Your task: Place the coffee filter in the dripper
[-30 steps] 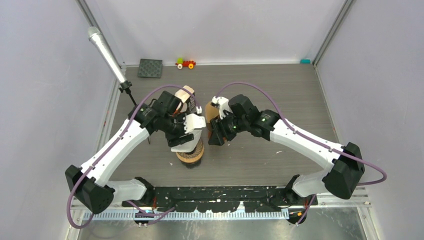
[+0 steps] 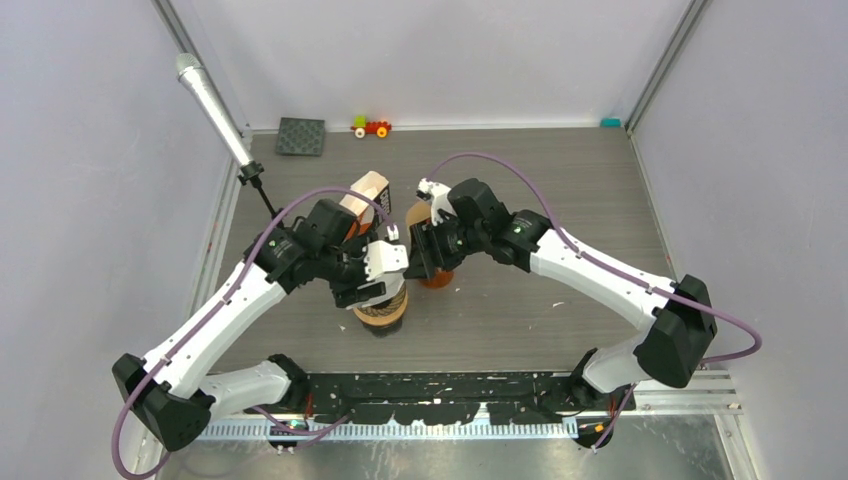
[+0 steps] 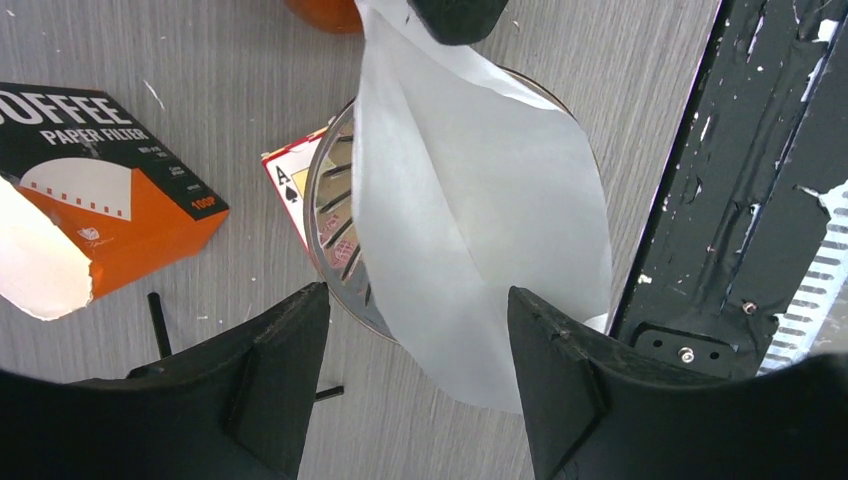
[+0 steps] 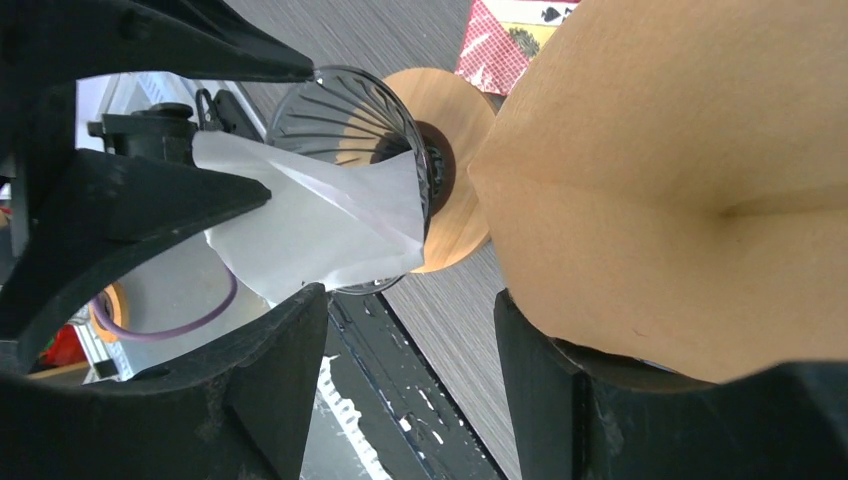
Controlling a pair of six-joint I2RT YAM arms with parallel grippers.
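The white paper filter (image 3: 480, 220) is above the clear ribbed dripper (image 3: 335, 240), which stands on a wooden ring (image 4: 455, 230). My left gripper is part open over the filter's lower edge; whether paper lies between its fingers is unclear. My right gripper is part open beside the dripper, with a brown paper piece (image 4: 660, 180) at its right finger. The fingers of my left gripper also reach across the right wrist view above and beside the filter.
An orange-black filter box (image 3: 120, 220) lies behind the dripper, near a playing card (image 3: 290, 175). A toy car (image 2: 372, 129) and dark tile (image 2: 300, 136) are at the back. The right of the table is clear.
My left gripper has moved toward the front-left over the dripper with the filter beneath it. My right gripper has shifted slightly left and toward the back.
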